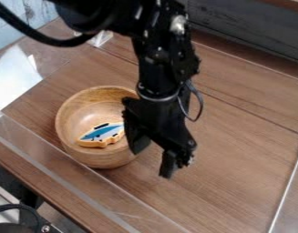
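Observation:
A wooden bowl (84, 109) sits on the table at left-centre. Inside it lies a small orange and blue toy (100, 134) with white and dark markings. My black gripper (154, 155) hangs at the bowl's right rim, fingers pointing down and standing open, with nothing seen between them. The near finger partly covers the bowl's right side.
The wooden table (236, 155) is clear to the right of me. A dark back wall (242, 27) runs behind. A clear edge panel runs along the front left, with a white sheet (11, 77) at far left.

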